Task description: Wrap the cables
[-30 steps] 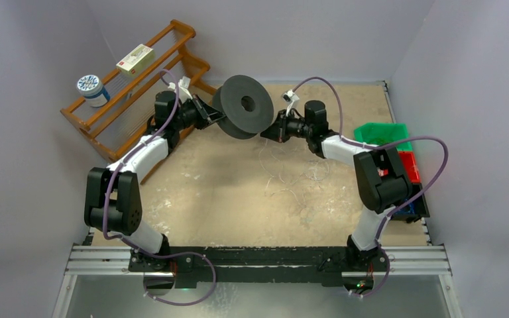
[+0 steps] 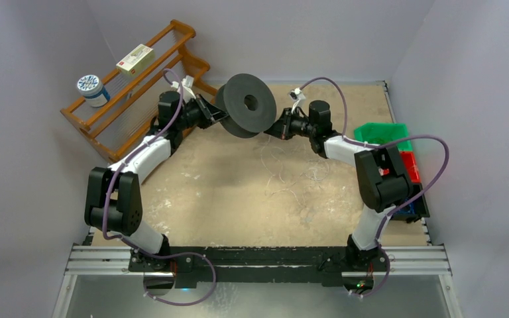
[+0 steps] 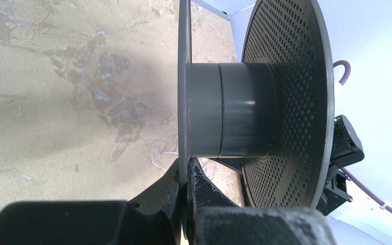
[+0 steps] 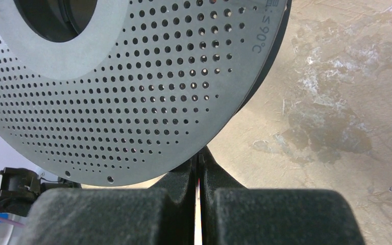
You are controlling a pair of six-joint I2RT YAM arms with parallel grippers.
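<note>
A dark grey spool (image 2: 240, 106) with two wide flanges hangs over the back of the table. My left gripper is shut on the thin rim of its near flange. The spool's smooth core (image 3: 235, 109) looks bare in the left wrist view. Below the perforated far flange (image 4: 148, 117), my right gripper (image 2: 267, 133) is shut with its fingertips close to the rim; no cable shows between them in the right wrist view. A thin white cable (image 2: 280, 179) lies in loose loops on the table, one strand reaching up near the right fingertips.
On the left stands a wooden rack (image 2: 166, 59) bearing a box (image 2: 135, 59) and a white tub (image 2: 93, 90). Green (image 2: 381, 132) and red bins (image 2: 410, 165) line the right edge. The table's left and front areas are otherwise clear.
Both grippers and the spool have shifted slightly to the right over the last second. The spool stays in the left gripper, and the cable on the table looks almost the same.
</note>
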